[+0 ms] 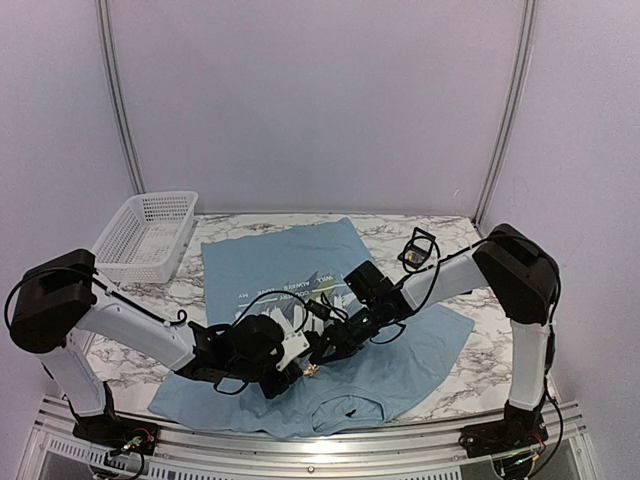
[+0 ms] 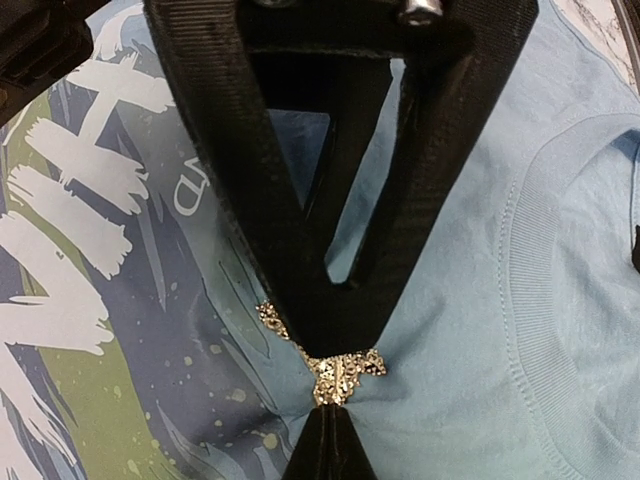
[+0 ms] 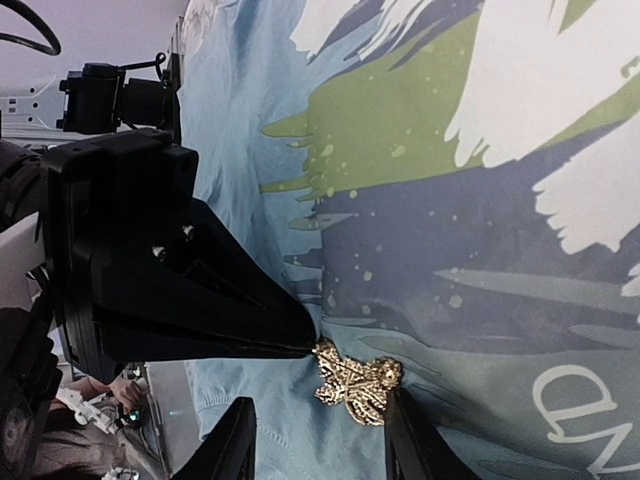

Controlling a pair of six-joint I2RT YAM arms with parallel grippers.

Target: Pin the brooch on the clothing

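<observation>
The gold, glittery brooch (image 1: 311, 371) (image 2: 338, 378) lies on the light blue printed T-shirt (image 1: 420, 365) (image 2: 470, 380), just left of its collar in the left wrist view. My left gripper is shut, its tips at the brooch's edge; whether anything is between them is hidden. My right gripper stands part open with its fingertips beside the brooch, one at its edge. In the top view both grippers meet over the brooch, partly hiding it.
A white plastic basket (image 1: 145, 235) stands at the back left. A small dark object (image 1: 418, 252) lies at the back right on the marble table (image 1: 135, 375), which is bare around the shirt.
</observation>
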